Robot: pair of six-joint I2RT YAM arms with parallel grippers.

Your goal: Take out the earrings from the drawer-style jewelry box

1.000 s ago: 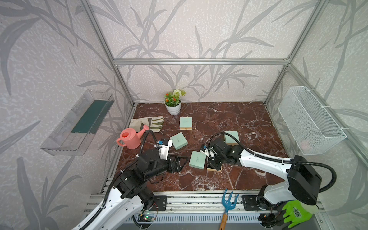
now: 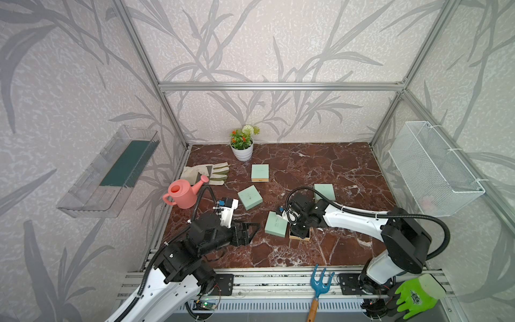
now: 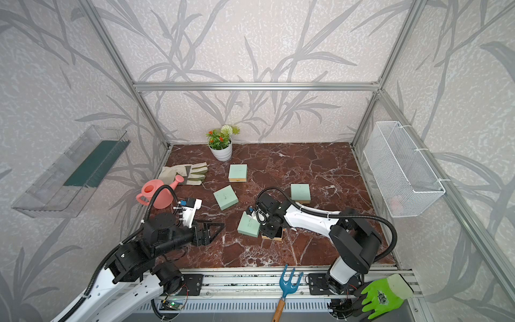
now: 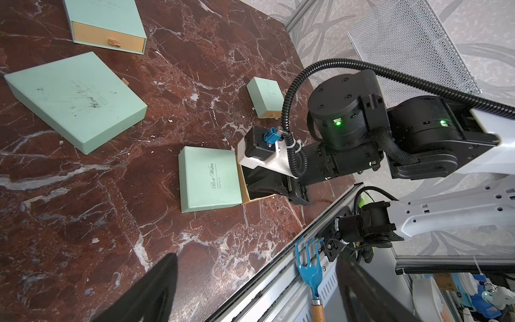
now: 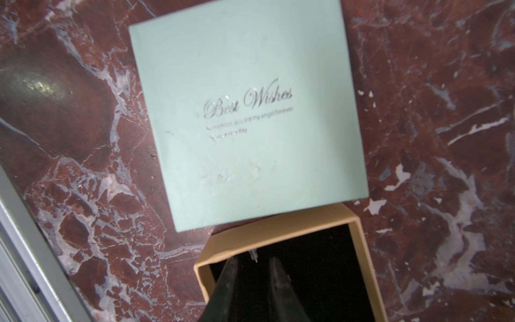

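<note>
The mint-green jewelry box (image 5: 252,118) reads "Best Wishes" and lies flat on the marble table. Its tan drawer (image 5: 284,229) stands outside the sleeve, showing a black lining. A small silvery piece (image 5: 253,255), perhaps an earring, shows on that lining near the drawer's wall. Down over the drawer, my right gripper keeps a narrow gap between its dark fingertips, and the silvery piece appears just beyond them. Whether they touch it is unclear. My left gripper is wide open and empty, left of the box in both top views.
Other mint boxes lie on the table: one (image 2: 250,197) left of centre, one (image 2: 260,172) farther back, one (image 2: 324,191) behind the right arm. A pink watering can (image 2: 182,193), gloves (image 2: 206,172) and a potted plant (image 2: 242,145) occupy the left and back.
The right arm's upper links have shifted left, while its gripper has stayed over the drawer. My left gripper has drawn back slightly to the left. The boxes have stayed in place.
</note>
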